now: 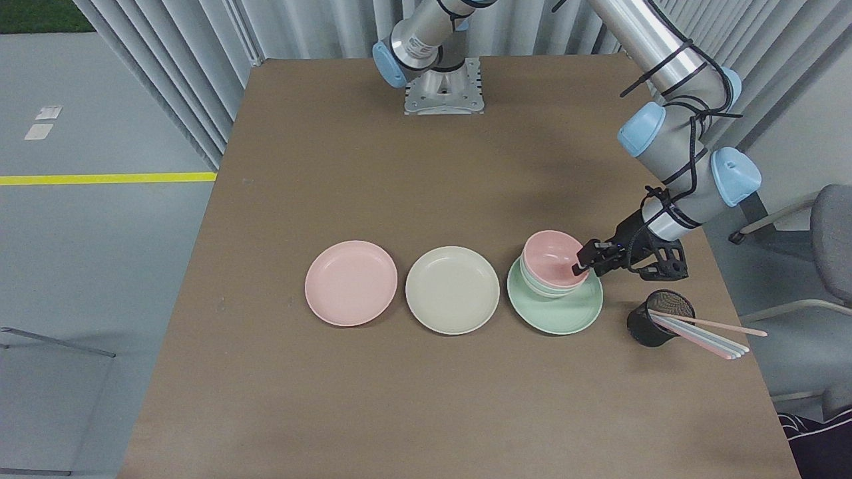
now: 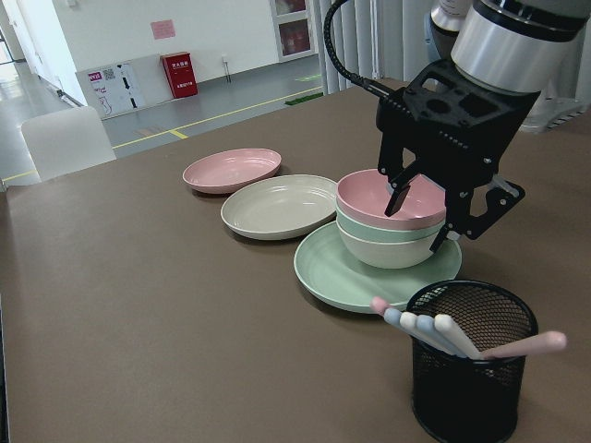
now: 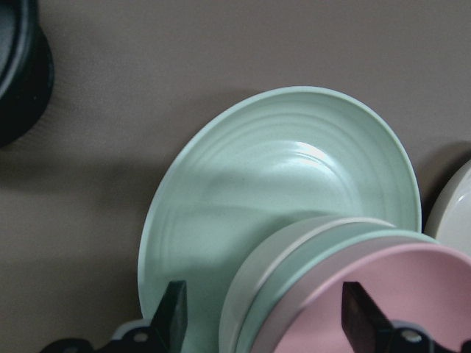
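Note:
A stack of bowls, pink (image 1: pixel 551 251) on top of mint and white (image 2: pixel 388 249), sits on the green plate (image 1: pixel 555 319). My gripper is open around the near wall of the stack, one finger over the pink bowl's inside, the other outside above the green plate; whether it touches them I cannot tell.
A cream plate (image 1: pixel 452 289) and a pink plate (image 1: pixel 351 283) lie to the left. A black mesh cup (image 2: pixel 462 397) with several chopsticks stands in front at the right. The table's back and front areas are otherwise clear.

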